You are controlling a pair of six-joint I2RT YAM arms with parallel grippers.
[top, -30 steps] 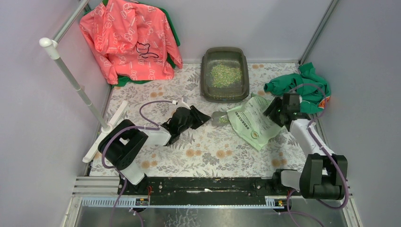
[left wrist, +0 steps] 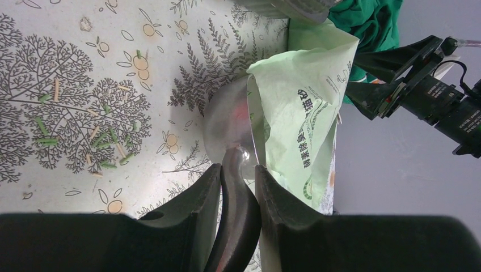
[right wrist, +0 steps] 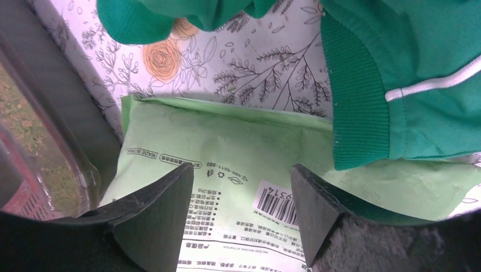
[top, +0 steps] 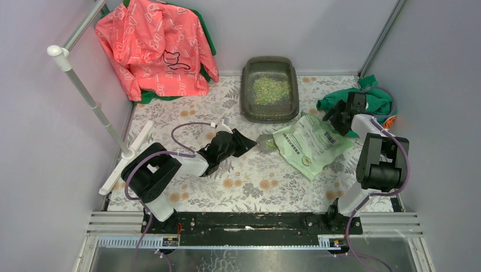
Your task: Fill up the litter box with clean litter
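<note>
A dark litter box (top: 269, 90) with green pellets stands at the back centre. The pale green litter bag (top: 309, 147) lies on its side right of centre, its mouth facing left. My left gripper is shut on the handle of a metal scoop (left wrist: 227, 122), whose head sits at the bag's mouth, partly under its edge in the left wrist view. My right gripper (top: 334, 118) hovers over the bag's upper right part, fingers apart, with the printed plastic (right wrist: 244, 221) below and nothing visibly between them.
Green clothing (top: 340, 99) lies at the back right, touching the bag. Pink clothes (top: 153, 51) hang at the back left beside a white rack (top: 99, 113). Loose pellets (left wrist: 108, 141) lie on the floral mat (top: 249, 187), whose front middle is clear.
My right gripper has moved toward the back and slightly right, over the bag. My left gripper and the scoop have shifted slightly right and toward the front.
</note>
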